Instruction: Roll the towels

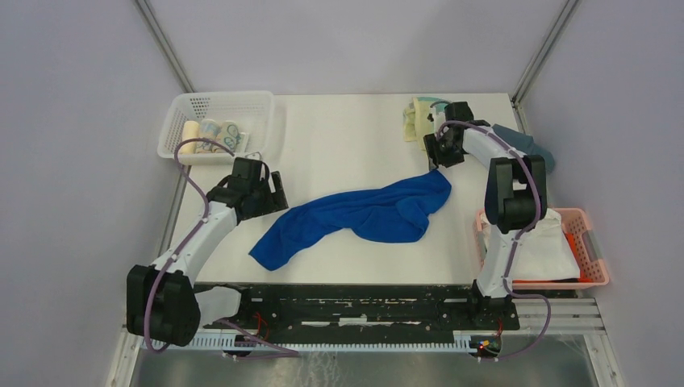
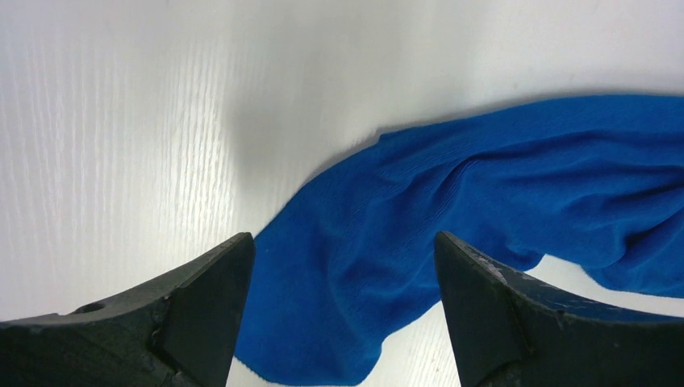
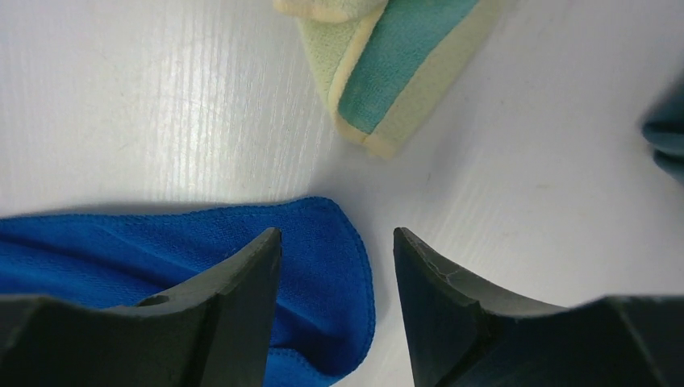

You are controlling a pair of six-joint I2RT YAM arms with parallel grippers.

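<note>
A blue towel [image 1: 363, 214] lies crumpled and stretched across the middle of the table [image 1: 339, 145]. My left gripper [image 1: 274, 192] hangs open above its left part; in the left wrist view the towel [image 2: 339, 274] shows below and between the spread fingers, none of it held. My right gripper [image 1: 431, 157] is over the towel's upper right corner [image 3: 323, 218], its fingers apart with nothing gripped between them.
A white basket [image 1: 181, 117] with rolled towels stands at back left. A yellow and teal towel [image 3: 395, 72] and a grey-blue towel [image 1: 524, 145] lie back right. A pink basket [image 1: 589, 258] with white cloth stands front right.
</note>
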